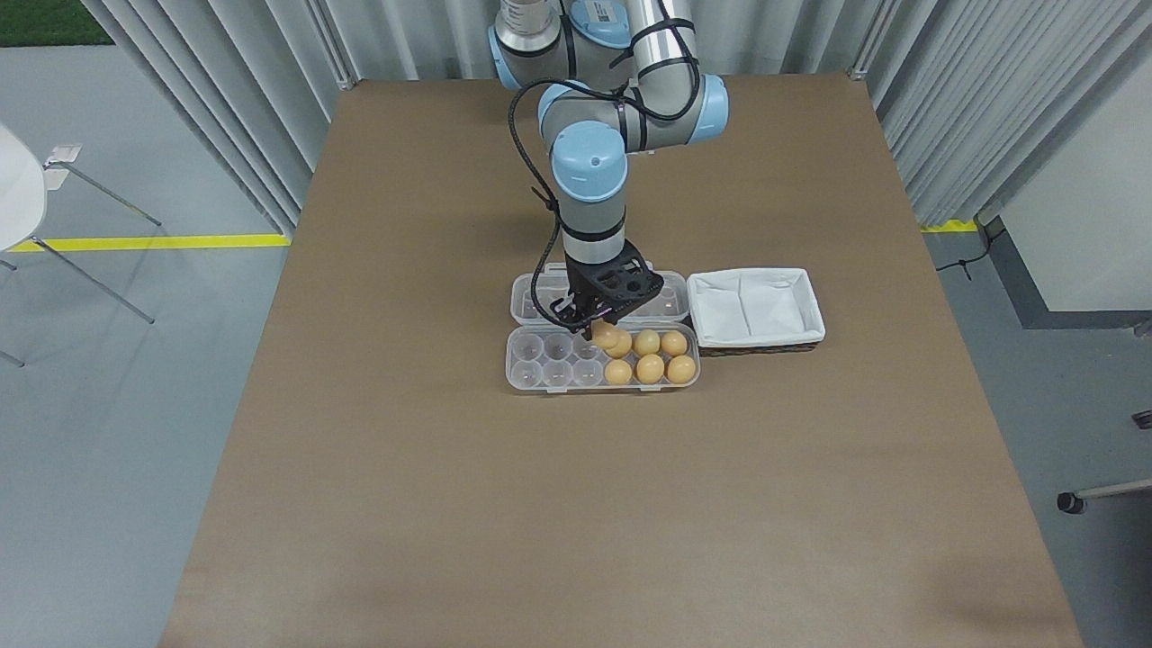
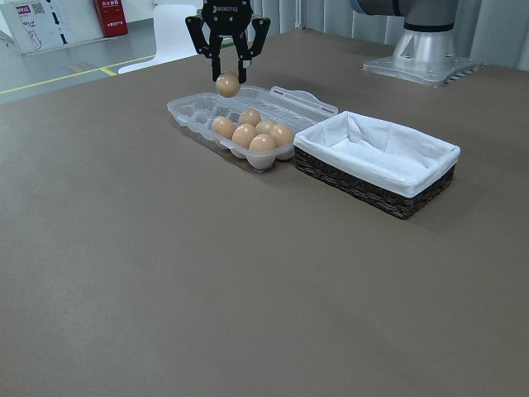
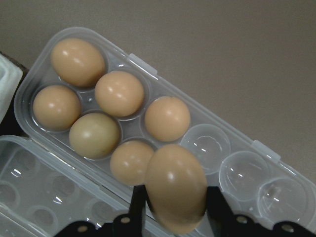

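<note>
My gripper (image 2: 228, 66) is shut on an egg (image 3: 175, 185), which hangs over the clear plastic egg carton (image 3: 261, 154) near the boundary between filled and empty cups, as the wrist view shows. In the front view the held egg (image 1: 602, 334) is partly under the black gripper body. Several brown eggs (image 1: 680, 369) fill cups at the right end of the carton; the cups at its left end (image 1: 526, 373) are empty. The carton's lid (image 3: 39, 177) lies open behind it.
A white-lined wicker basket (image 1: 756, 308) stands right of the carton, touching or very close to it. The brown table (image 1: 432, 464) is clear in front and around. The robot base (image 2: 421, 66) is at the back.
</note>
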